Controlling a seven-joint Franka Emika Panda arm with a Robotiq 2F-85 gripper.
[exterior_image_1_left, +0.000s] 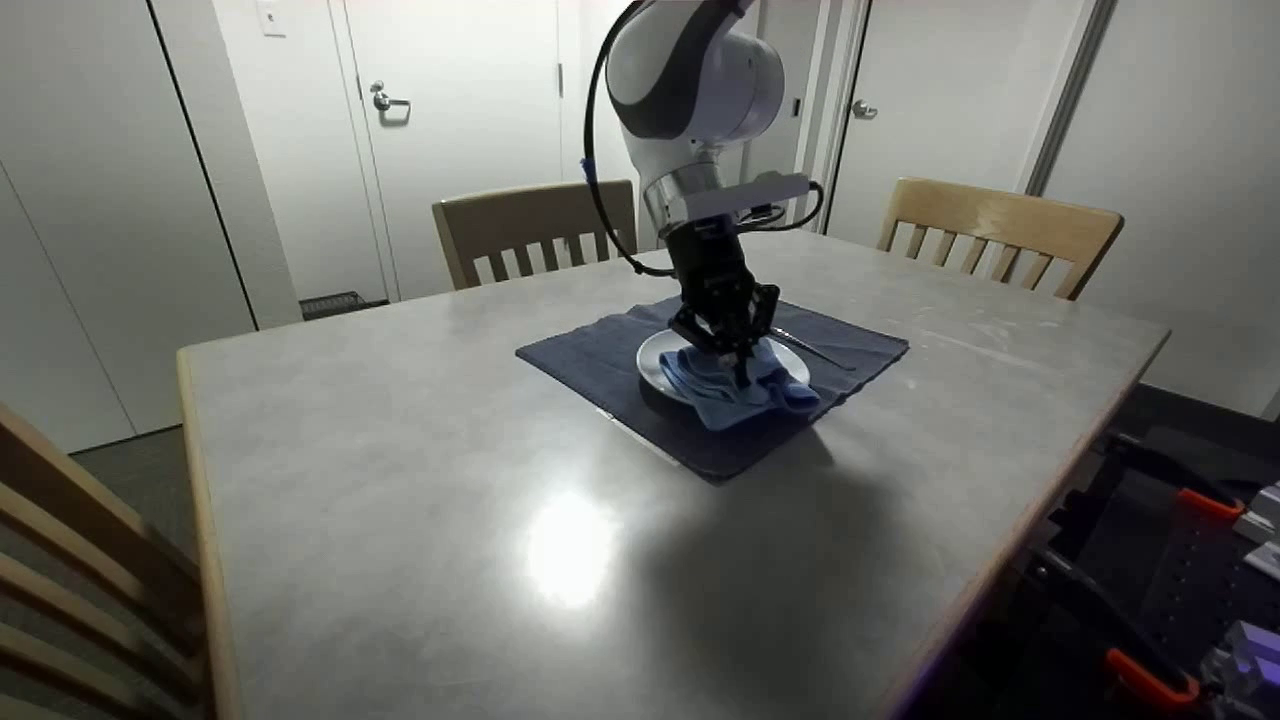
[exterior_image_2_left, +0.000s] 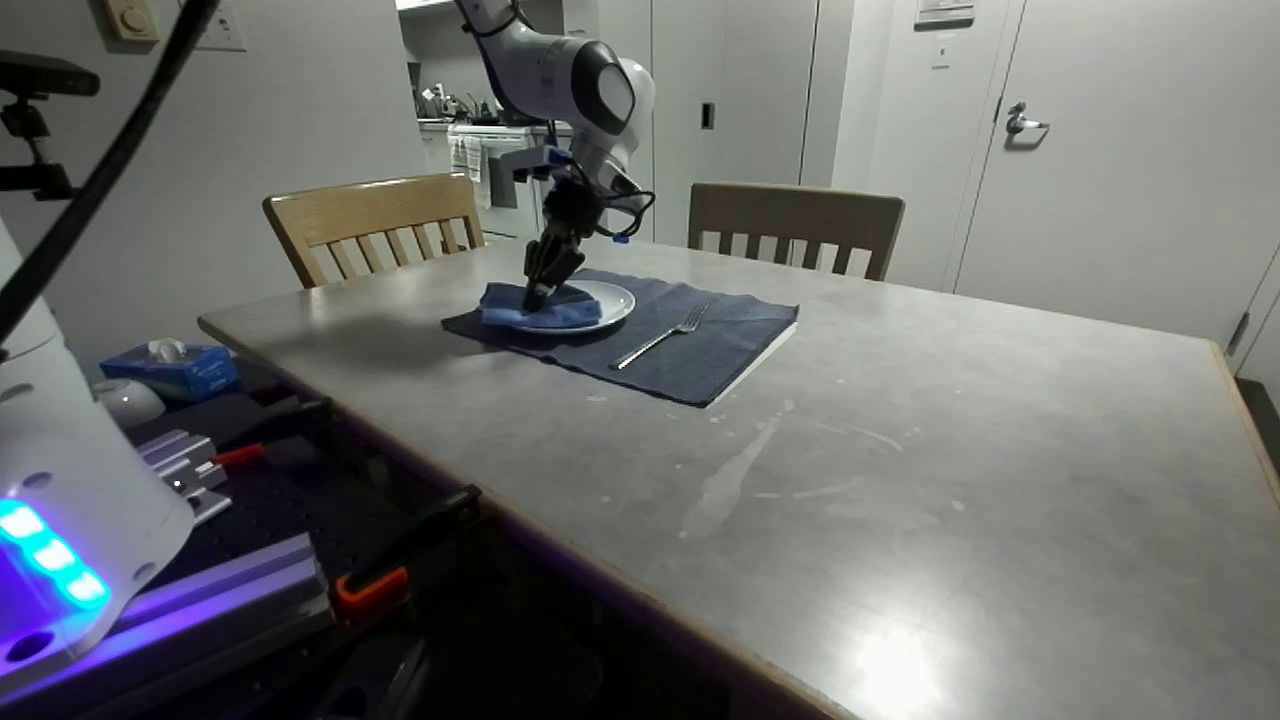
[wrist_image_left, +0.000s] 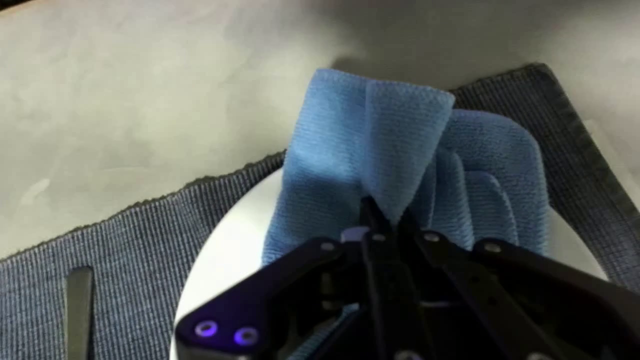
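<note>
A light-blue cloth lies bunched over the white plate, spilling past its near rim. My gripper is shut on a pinched fold of this cloth, low over the plate. In the second exterior view, the cloth covers one side of the plate, with the gripper tilted down into it. The arm's own fingers hide part of the cloth and plate in the wrist view.
Beneath the plate is a dark blue placemat. A fork lies on it beside the plate. The table is bare around the mat. Wooden chairs stand at the table's edges.
</note>
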